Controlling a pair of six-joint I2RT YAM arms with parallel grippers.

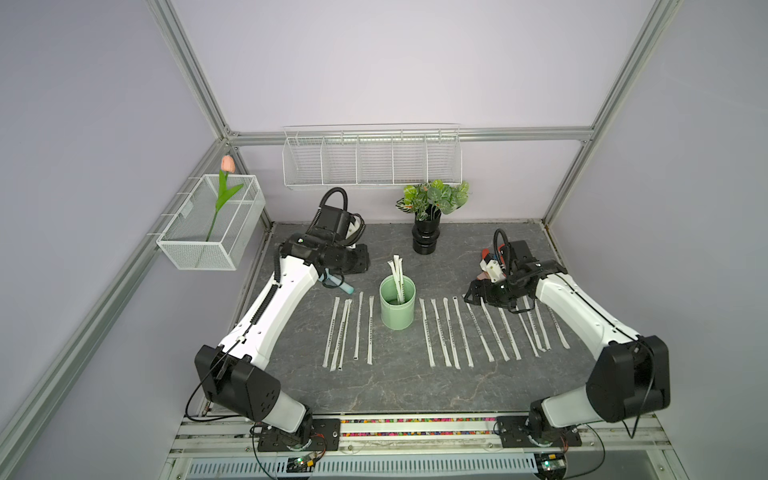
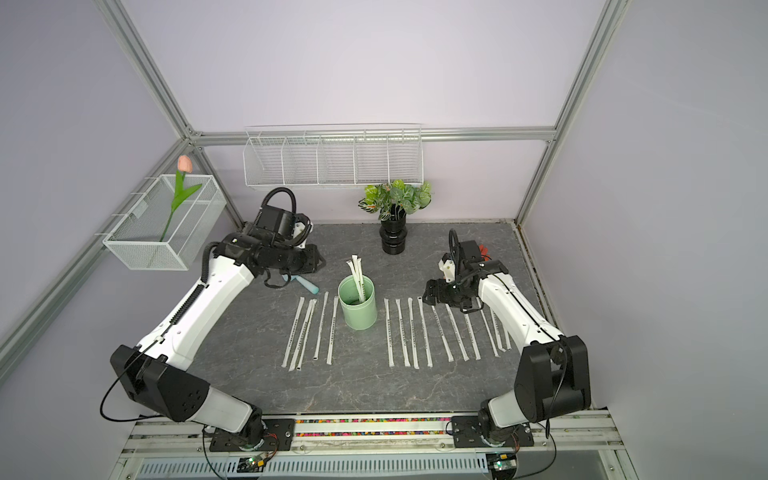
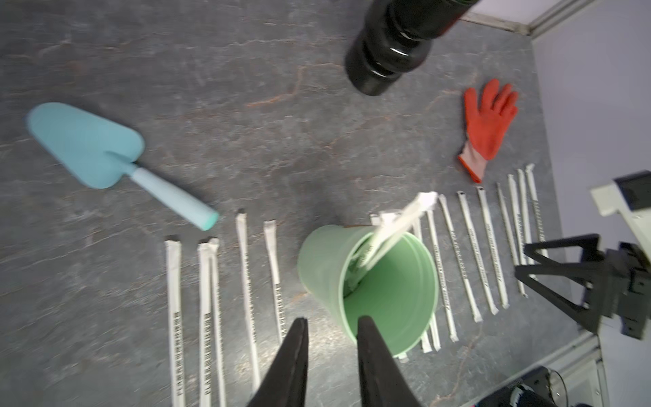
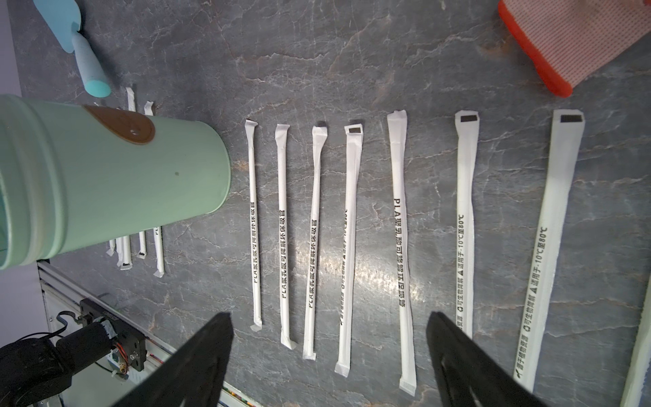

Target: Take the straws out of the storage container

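Observation:
A mint-green container [image 1: 397, 316] stands at the table's middle with a few wrapped straws [image 1: 397, 268] upright in it. More wrapped straws [image 4: 283, 237] lie in rows on the table, either side of it. My left gripper [image 1: 357, 260] hangs raised above the back left, behind and left of the container; in the left wrist view its two fingers point toward the container, apart, nothing between. My right gripper [image 1: 474, 292] stands open over the right-hand row, its blurred fingers wide apart in its wrist view with nothing held.
A blue trowel [image 3: 173, 196] lies back left, a red glove [image 3: 485, 125] back right. A black vase [image 1: 425, 240] with plants stands at the back. Wire baskets [image 1: 372, 180] hang on the back and left walls. The front strip of table is clear.

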